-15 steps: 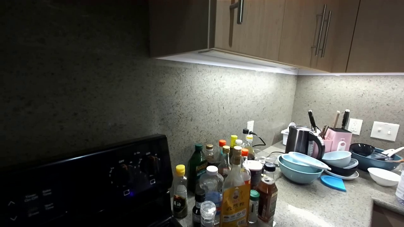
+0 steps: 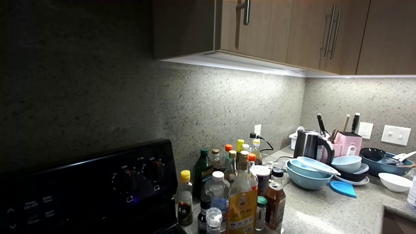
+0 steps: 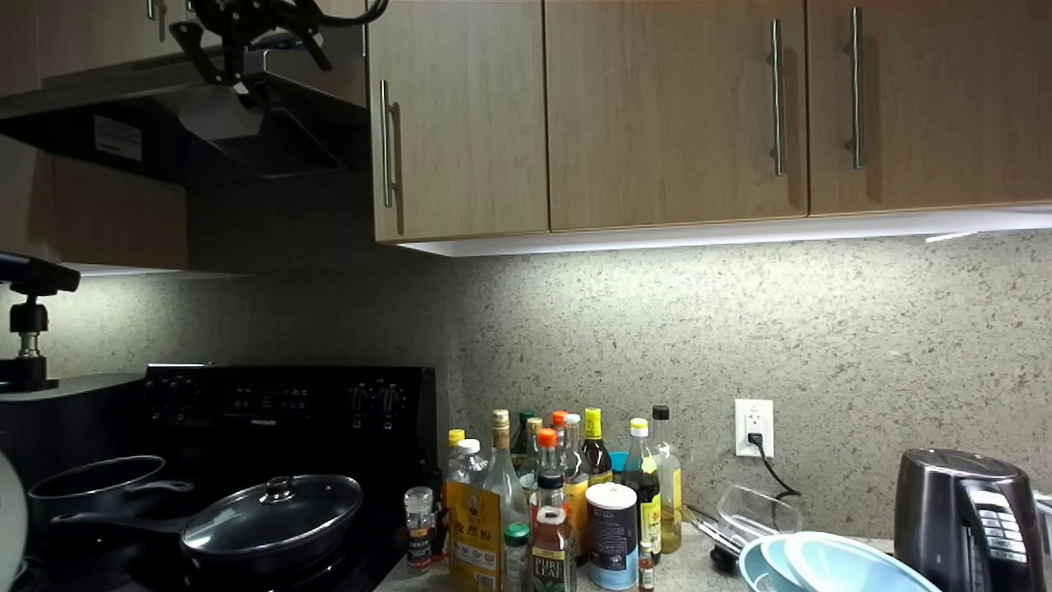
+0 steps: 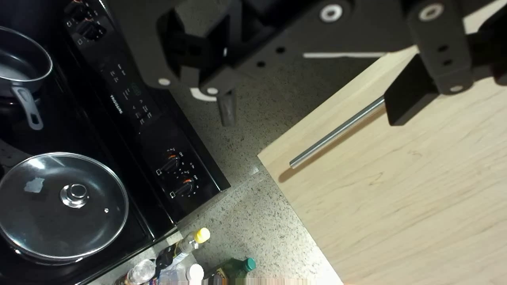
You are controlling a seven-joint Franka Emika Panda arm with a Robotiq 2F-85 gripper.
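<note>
My gripper stands open in the wrist view, its two fingers wide apart and nothing between them. The right finger pad [image 4: 409,92] overlaps the upper end of a metal bar handle [image 4: 337,133] on a pale wooden cabinet door [image 4: 404,199]; whether they touch I cannot tell. The left finger [image 4: 227,108] shows against the dark backsplash. In exterior view 2 the black gripper [image 3: 258,64] hangs at the upper left, before the range hood [image 3: 296,138] and left of the door handle [image 3: 385,143]. The cabinet door [image 3: 459,118] is closed. Exterior view 1 does not show the gripper.
Below lies the black stove [image 3: 296,380] with a lidded pan [image 3: 271,528] and a pot [image 3: 99,483]. Several bottles [image 3: 503,483] crowd the counter beside it. Bowls [image 2: 308,175] and a kettle [image 2: 308,146] stand farther right. The space before the upper cabinets looks clear.
</note>
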